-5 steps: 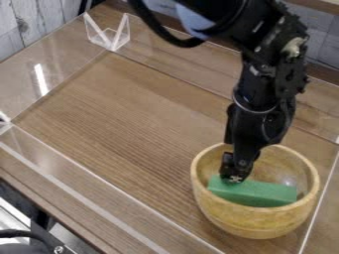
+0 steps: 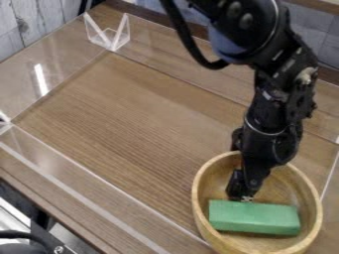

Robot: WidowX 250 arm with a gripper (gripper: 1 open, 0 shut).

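The black gripper (image 2: 251, 169) hangs over the back of a wooden bowl (image 2: 209, 183) at the lower right, its fingertips inside or just at the rim; whether they hold anything is unclear. A green block (image 2: 255, 217) lies in the front part of the bowl, apart from the fingertips.
The wooden table (image 2: 119, 119) is mostly clear to the left. A clear plastic holder (image 2: 109, 30) stands at the far upper left. A dark edge with cables shows at the lower left, and the wall borders the back.
The gripper has moved lower and to the right in view, and the green block now shows more fully and sits lower in view. The bowl appears tilted or shifted slightly.
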